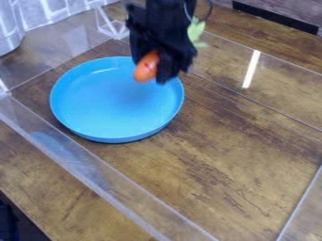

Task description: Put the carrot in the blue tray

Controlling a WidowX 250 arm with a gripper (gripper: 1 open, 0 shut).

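Note:
The orange carrot (149, 68) hangs over the upper right part of the round blue tray (94, 115). My black gripper (158, 71), blurred by motion, is shut on the carrot. Only the carrot's orange end shows clearly; pale green leaves (197, 32) stick out behind the gripper on its right side. The tray's far right rim is partly covered by the gripper and carrot. Nothing lies on the visible floor of the tray.
A clear plastic strip (78, 162) runs along the left side of the wooden table. White cloth (13, 24) sits in the upper left corner. The table right of the tray is bare.

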